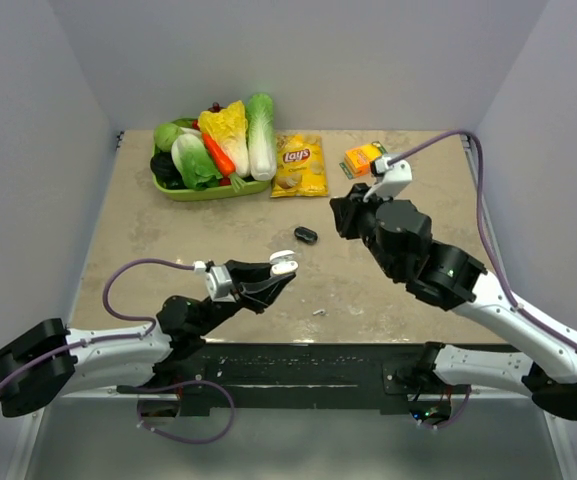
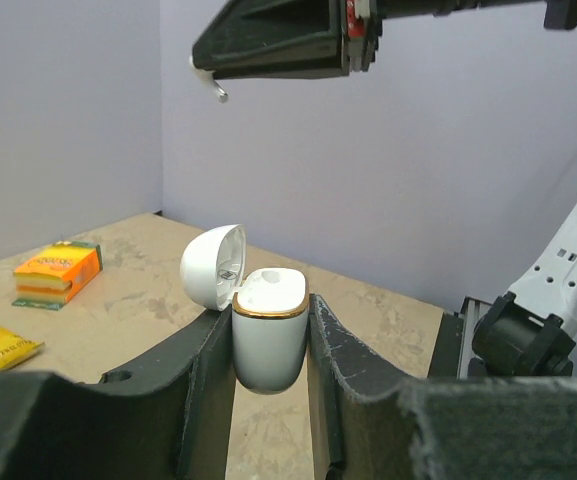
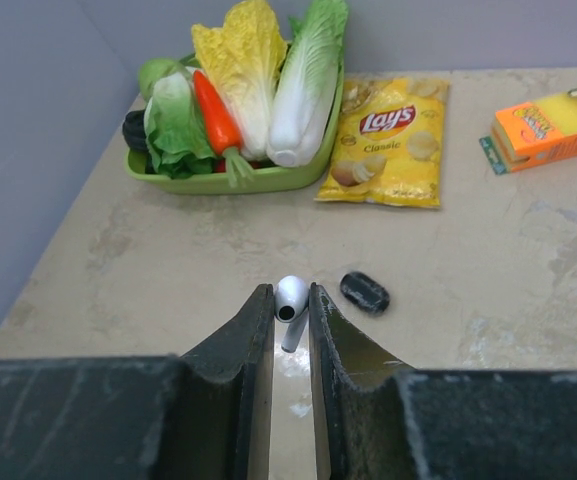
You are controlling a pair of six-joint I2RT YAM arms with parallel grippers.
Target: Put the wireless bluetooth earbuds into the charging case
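Note:
My left gripper is shut on the white charging case [image 2: 268,345], whose lid [image 2: 208,265] stands open; in the top view it is low at the centre. My right gripper is shut on a white earbud; it is raised to the upper right of the case, and in the left wrist view the earbud's stem [image 2: 218,90] hangs below its fingers. A small white piece [image 1: 319,312], perhaps the other earbud, lies on the table below the case.
A small dark object [image 1: 305,235] lies mid-table. At the back are a green basket [image 1: 193,195] of vegetables, a Lays bag [image 1: 301,170] and an orange box [image 1: 363,158]. The table's right part is clear.

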